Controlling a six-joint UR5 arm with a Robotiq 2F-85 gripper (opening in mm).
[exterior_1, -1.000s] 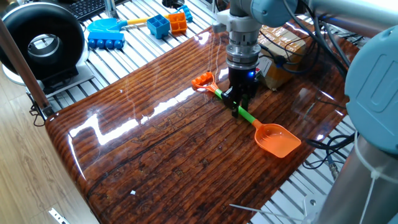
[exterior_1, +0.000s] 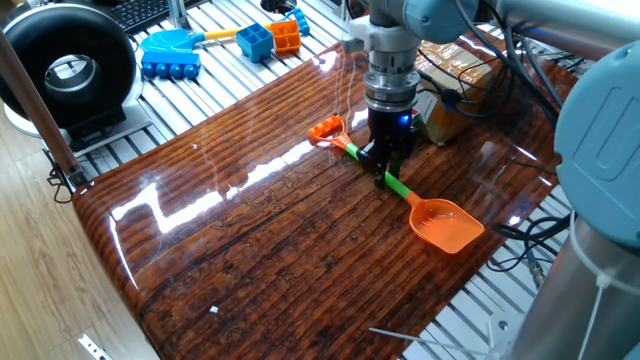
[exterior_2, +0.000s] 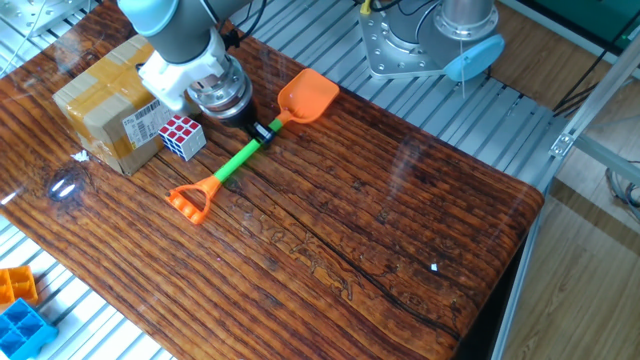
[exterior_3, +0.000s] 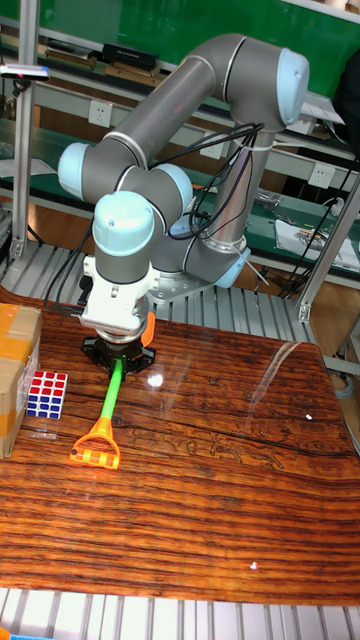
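Note:
A toy shovel with an orange scoop (exterior_1: 446, 226), a green shaft (exterior_2: 237, 160) and an orange grip (exterior_3: 97, 448) lies across the wooden table. My gripper (exterior_1: 378, 170) points down over the middle of the shaft, with its black fingers low at the green part. In the third exterior view the gripper (exterior_3: 117, 364) straddles the shaft, and the grip end sticks out toward the camera. From the second exterior view my wrist covers most of the gripper (exterior_2: 262, 138). Whether the fingers press on the shaft or stand apart from it is hidden.
A Rubik's cube (exterior_2: 182, 137) and a cardboard box (exterior_2: 118, 105) stand close beside the gripper. Blue blocks (exterior_1: 170, 65), an orange block (exterior_1: 286, 38) and a blue shovel (exterior_1: 172, 40) lie off the table on the slatted surface. Much of the tabletop (exterior_2: 400, 200) is clear.

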